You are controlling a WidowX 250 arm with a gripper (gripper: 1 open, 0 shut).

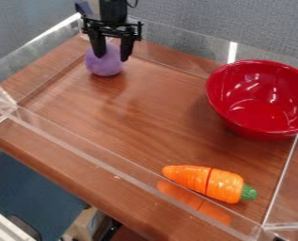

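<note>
My black gripper hangs at the top centre-left, directly over a round purple object on the wooden table. Its fingers straddle or sit just in front of the object's upper part; whether they touch it or are closed on it I cannot tell. A large red bowl stands at the right. An orange toy carrot with a green top lies at the lower right.
Clear low walls border the wooden table, along its back, left, front and right. The middle and left of the surface are otherwise bare.
</note>
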